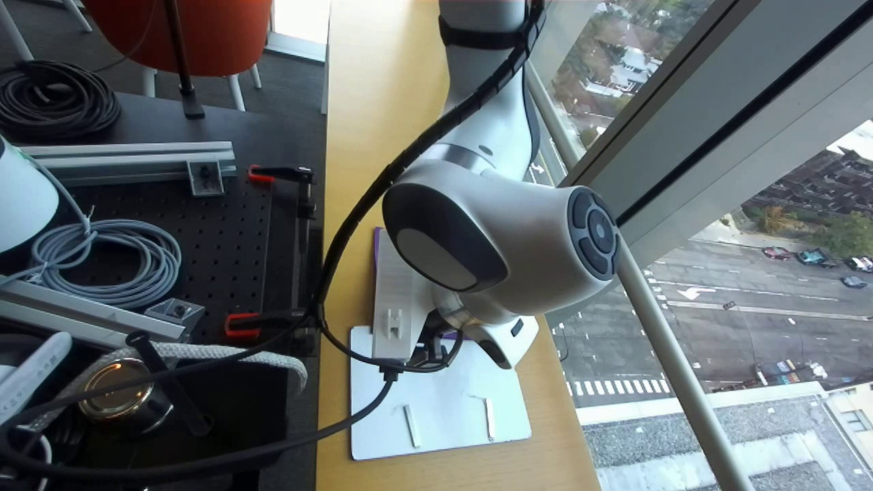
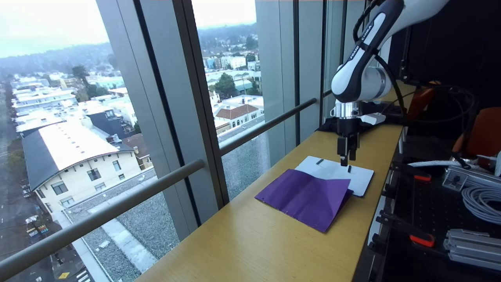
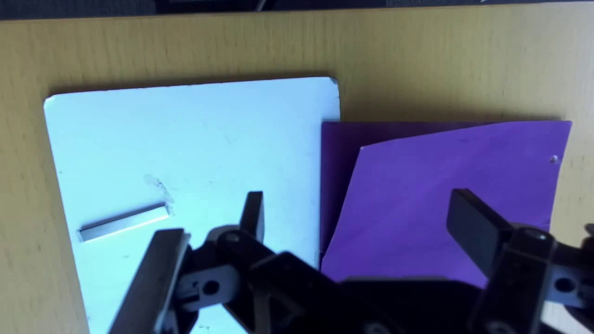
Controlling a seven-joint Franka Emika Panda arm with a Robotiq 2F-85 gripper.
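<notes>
My gripper is open and empty, its black fingers (image 3: 254, 214) spread wide apart. In the wrist view one finger lies over the whiteboard (image 3: 239, 144) and the other over the purple folder (image 3: 423, 183). Exterior view 2 has the gripper (image 2: 346, 162) pointing down above the whiteboard (image 2: 365, 181), behind the folder (image 2: 305, 195). The folder's upper sheet is skewed, leaving a strip of its lower sheet showing beside the board. From exterior view 1 the arm hides most of the folder and the fingers.
Two short strips lie on the whiteboard. A rail (image 2: 141, 202) and windows border one side of the wooden table (image 2: 263, 249). A black bench with clamps (image 2: 422, 239) and cables adjoins the other. Table space before the folder is clear.
</notes>
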